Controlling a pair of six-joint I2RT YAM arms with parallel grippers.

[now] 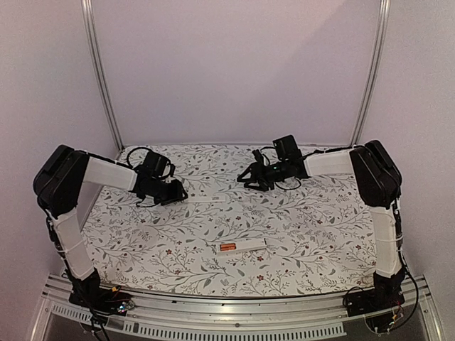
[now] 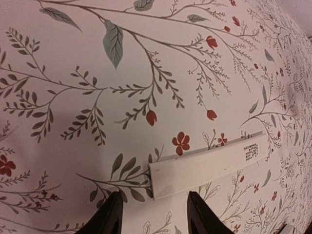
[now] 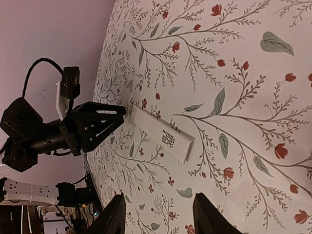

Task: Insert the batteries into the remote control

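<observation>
A long white plastic piece with a dotted patch lies on the floral surface, also seen in the right wrist view (image 3: 161,131). My left gripper is just short of its near end, fingers apart with nothing between them. My right gripper hangs to the right of that piece, fingers apart and empty; from above it is at the back right (image 1: 252,177). Nearer the front, a second white piece (image 1: 252,244) holds orange batteries (image 1: 227,246).
The floral table surface (image 1: 313,227) is otherwise clear, with pale walls at the back and sides and a metal rail (image 1: 234,305) along the front edge.
</observation>
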